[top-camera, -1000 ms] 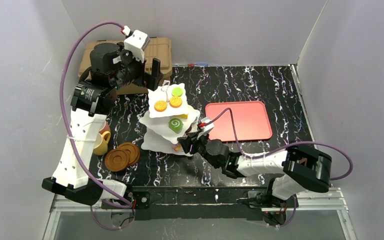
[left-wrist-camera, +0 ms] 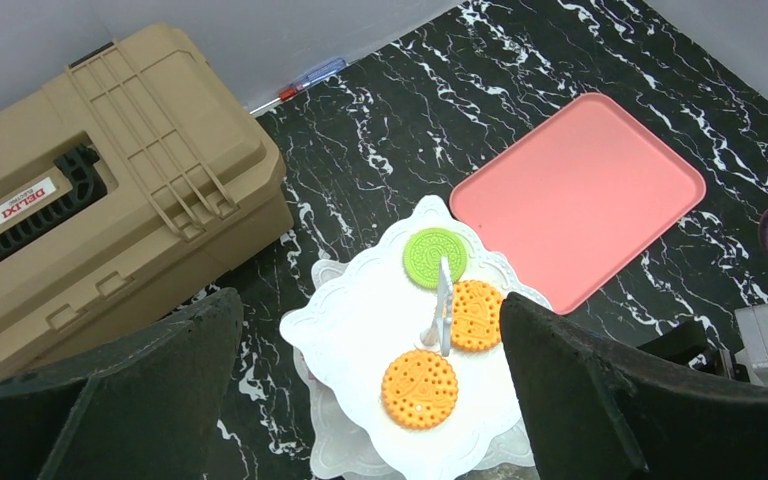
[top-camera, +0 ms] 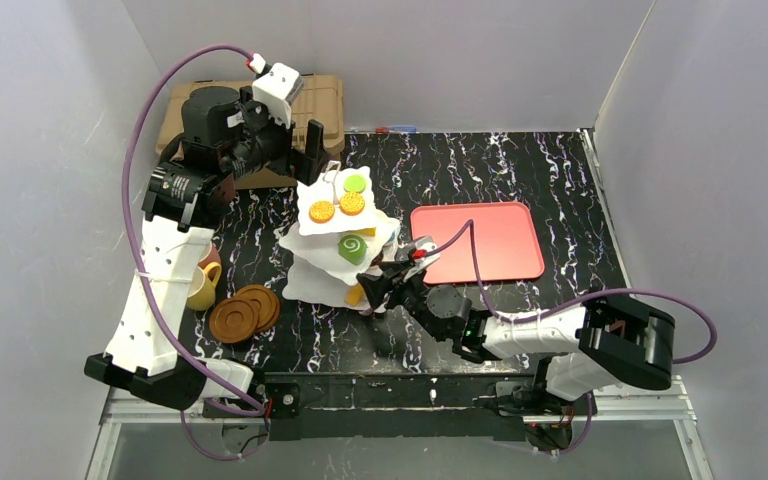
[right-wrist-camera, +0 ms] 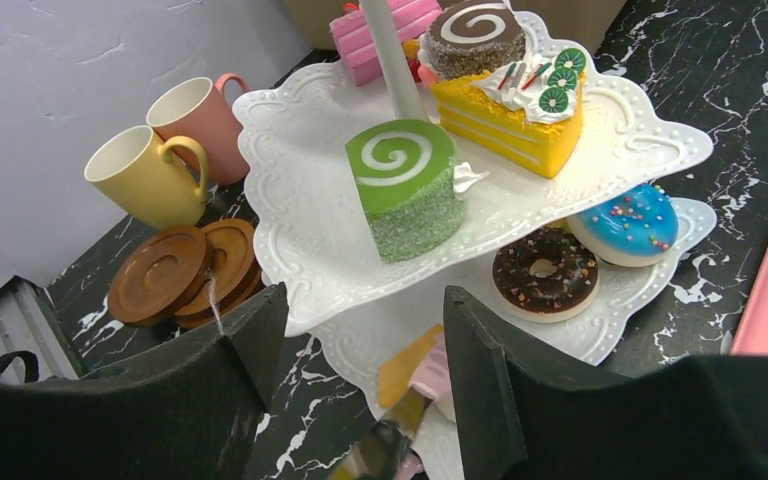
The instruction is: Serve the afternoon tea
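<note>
A white three-tier cake stand (top-camera: 320,284) holds cookies (left-wrist-camera: 419,389) on top, a green swirl roll (right-wrist-camera: 410,205) and yellow cake slice (right-wrist-camera: 505,135) in the middle, and donuts (right-wrist-camera: 545,300) below. My open left gripper is above the top tier. My open right gripper is at the stand's front, by small pink and yellow pieces (right-wrist-camera: 405,365) on the bottom tier, with a blurred object between and below its fingers. A pink tray (top-camera: 475,240) lies right of the stand.
A yellow mug (right-wrist-camera: 140,180), pink mug (right-wrist-camera: 200,130) and stacked wooden coasters (top-camera: 233,320) stand left of the stand. A tan case (left-wrist-camera: 110,280) sits behind at the left. The back-right table is clear.
My right gripper and arm have shifted slightly to the right in the top view. The left arm has moved very slightly.
</note>
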